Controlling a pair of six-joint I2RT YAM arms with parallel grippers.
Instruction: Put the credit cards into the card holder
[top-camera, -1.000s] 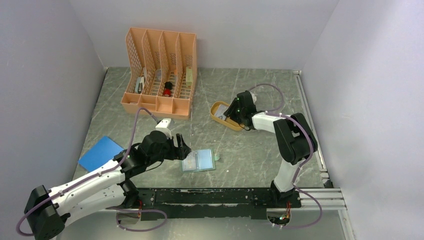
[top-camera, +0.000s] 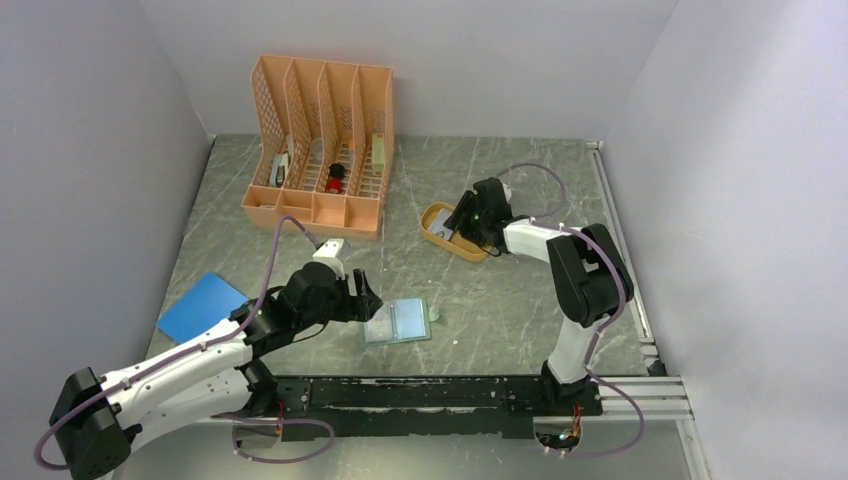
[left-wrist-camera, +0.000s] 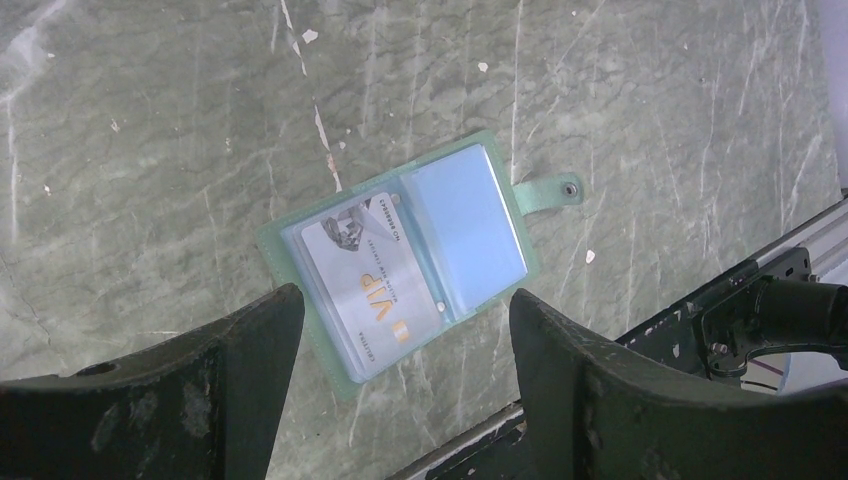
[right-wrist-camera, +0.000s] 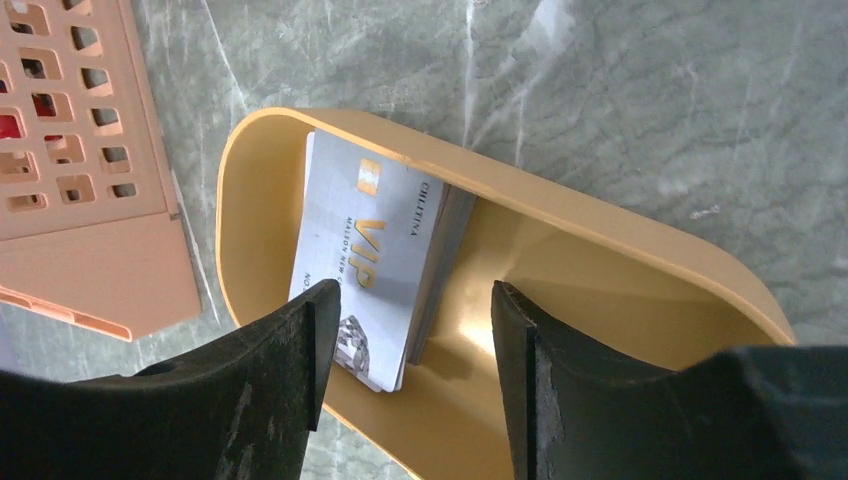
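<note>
Grey VIP cards (right-wrist-camera: 365, 235) lie stacked at one end of the tan oval tray (right-wrist-camera: 600, 220) in the right wrist view. Over that tray my right gripper stands open, one finger close to the cards' edge, the other above the tray's bare floor; whether either touches is unclear. The pale green card holder (left-wrist-camera: 400, 260) lies unfolded on the table, a VIP card (left-wrist-camera: 370, 280) in one clear pocket and a plain bluish face in the other. My left gripper is open above the holder with nothing between its fingers.
An orange divided rack (top-camera: 325, 150) holding small items stands at the back left, close to the tray. A blue sheet (top-camera: 200, 307) lies at left, beside my left arm. Bare table (top-camera: 540, 330) is free at the front right.
Over the last second the right gripper moved slightly over the tray toward the cards. The left arm sinks slightly; the holder and tray stay put.
</note>
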